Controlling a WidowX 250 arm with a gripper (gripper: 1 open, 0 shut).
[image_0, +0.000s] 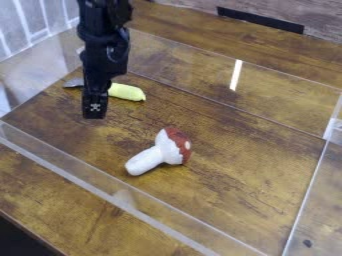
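My black gripper hangs at the upper left inside a clear-walled enclosure, open, its fingertips low over the wooden floor. Just right of it and behind lies a pale yellow-green object with a grey end reaching left behind the gripper. A white object with a red-speckled round head lies on its side near the middle, apart from the gripper.
Transparent walls bound the wooden surface on the left, back, front and right. The area right of the white object and the front left floor are clear.
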